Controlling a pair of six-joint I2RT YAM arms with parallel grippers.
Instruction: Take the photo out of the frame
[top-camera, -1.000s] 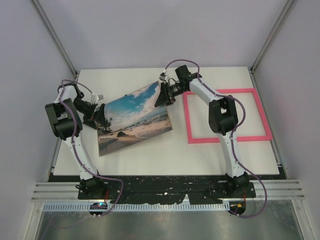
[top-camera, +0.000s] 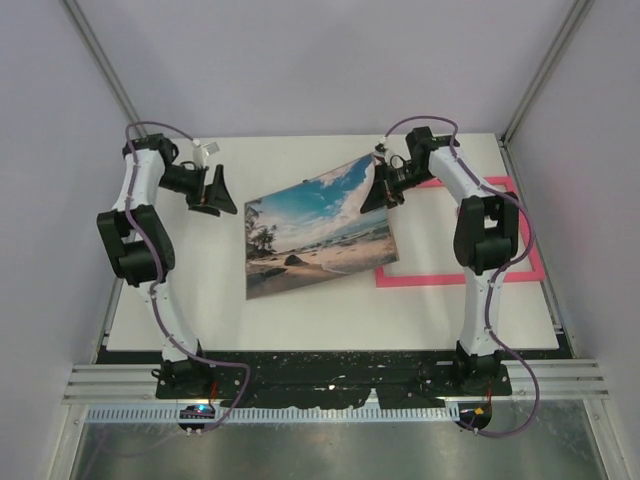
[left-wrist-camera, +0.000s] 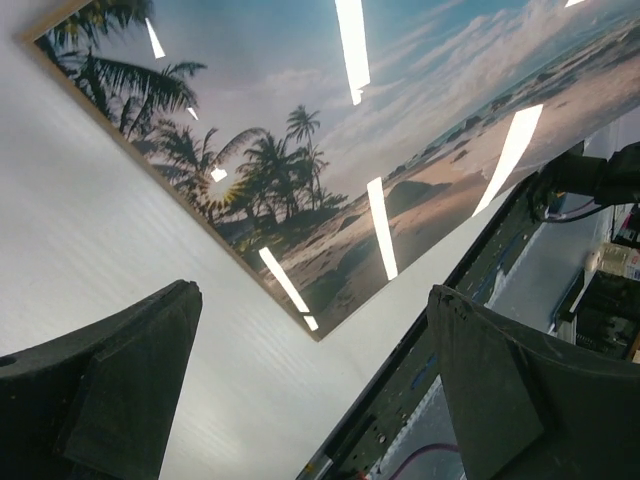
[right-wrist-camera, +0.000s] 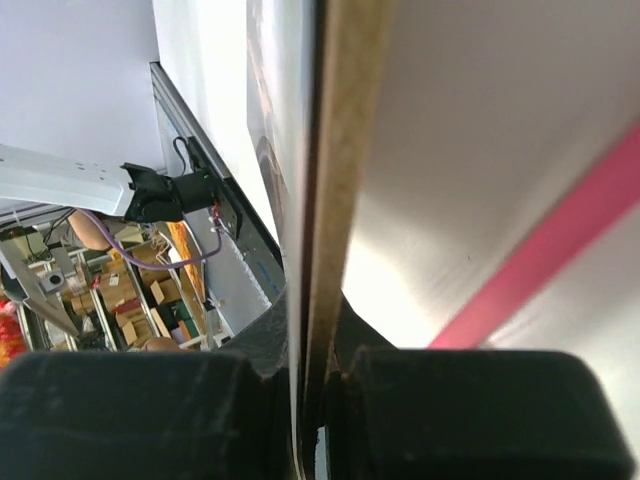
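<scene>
The beach photo (top-camera: 318, 232) is in the middle of the top view, tilted, its right edge in my right gripper (top-camera: 382, 194). In the right wrist view the fingers (right-wrist-camera: 450, 415) are pressed on both sides of the photo's thick edge (right-wrist-camera: 340, 170). A pink frame (top-camera: 460, 280) lies flat on the right side of the table, partly under the photo's right edge and the right arm. My left gripper (top-camera: 213, 192) stands open, left of the photo and apart from it. The left wrist view shows the glossy photo (left-wrist-camera: 330, 150) beyond the empty gap between the fingers.
The white table (top-camera: 180, 310) is bare at the left and along the front. Behind it rises a plain grey wall (top-camera: 320, 70). A dark rail (top-camera: 300, 368) runs along the front edge between the arm bases.
The photo has moved right with my right gripper and now overlaps the frame's left side. My left gripper, earlier at the photo's left edge, is now apart from it, slightly farther up.
</scene>
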